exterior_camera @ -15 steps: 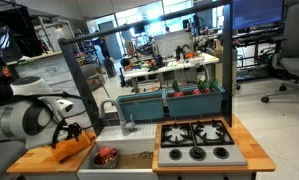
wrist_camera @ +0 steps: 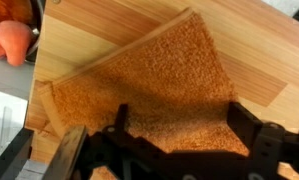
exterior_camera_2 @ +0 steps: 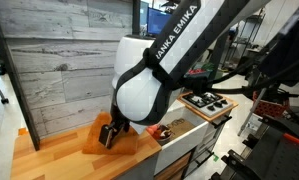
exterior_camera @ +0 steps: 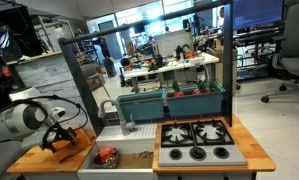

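Note:
An orange-brown cloth (wrist_camera: pixel 159 80) lies on the wooden countertop, filling the middle of the wrist view. My gripper is open over it, its dark fingers spread toward the cloth's left and right sides, with no part of the cloth visibly pinched. In the second exterior view the gripper (exterior_camera_2: pixel 113 134) points down onto the cloth (exterior_camera_2: pixel 95 138), very close to its surface; whether the fingertips touch it I cannot tell. From the first exterior view, the arm partly covers the cloth (exterior_camera: pixel 81 139).
Beside the counter is a sink (exterior_camera: pixel 135 146) with a pot (exterior_camera: pixel 106 157) in it; soft red-orange items (wrist_camera: pixel 13 42) show in the wrist view. Farther right stand a stove (exterior_camera: pixel 197 143) and a blue rack (exterior_camera: pixel 139 108). Bare wood (exterior_camera_2: pixel 51 160) surrounds the cloth.
The gripper has come down toward the cloth and now hides more of it in the first exterior view. The sink and stove areas look the same.

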